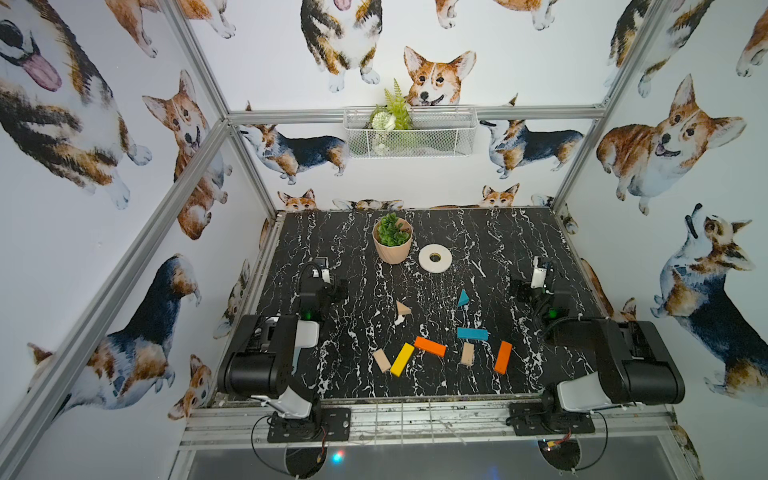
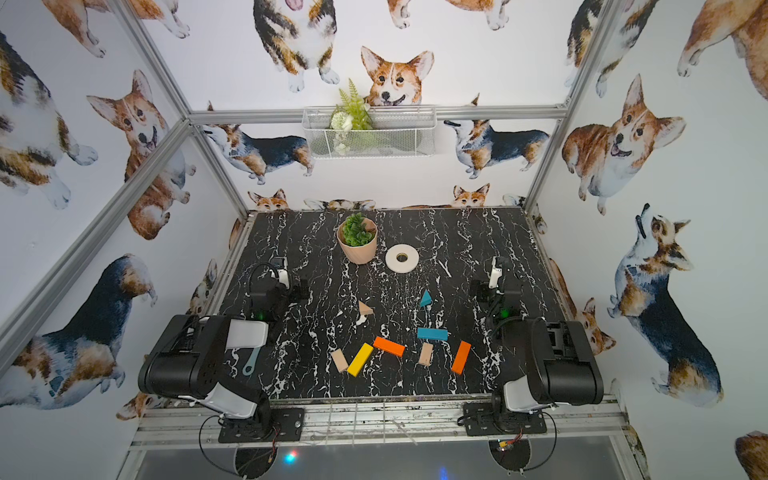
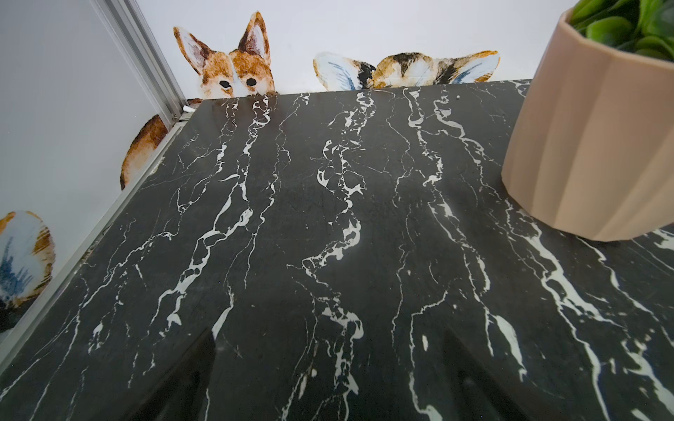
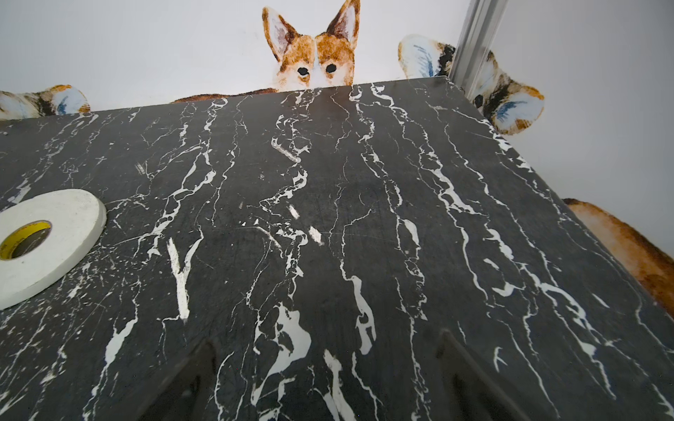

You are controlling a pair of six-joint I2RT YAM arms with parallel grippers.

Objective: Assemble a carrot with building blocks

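Loose blocks lie on the marble table's front middle: orange bars (image 1: 429, 346), a yellow bar (image 1: 401, 359), a blue bar (image 1: 472, 333), wooden bars (image 1: 381, 361), a blue triangle (image 1: 463, 298) and a wooden triangle (image 1: 403, 308). My left gripper (image 2: 294, 291) hovers left of them and my right gripper (image 2: 480, 289) right of them, both facing the back, with nothing held. In the wrist views their blurred fingers stand apart at the bottom edge.
A potted plant (image 1: 393, 244) and a white tape roll (image 1: 443, 264) stand behind the blocks. A blue tool (image 2: 250, 364) lies by the left arm. The back corners are clear; walls and a frame surround the table.
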